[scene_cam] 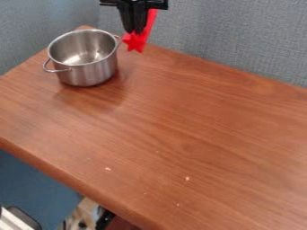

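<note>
The dark gripper (135, 25) is high at the top of the camera view, right of a steel two-handled pot (82, 59) on the wooden table. A red star-shaped object (135, 41) hangs from it, with the gripper shut on it, above the pot's height in the picture and apart from the pot.
The wooden table (204, 135) is clear across its middle and right. A grey fabric partition (228, 31) stands behind it. Some small light and dark items lie off the table's front left edge.
</note>
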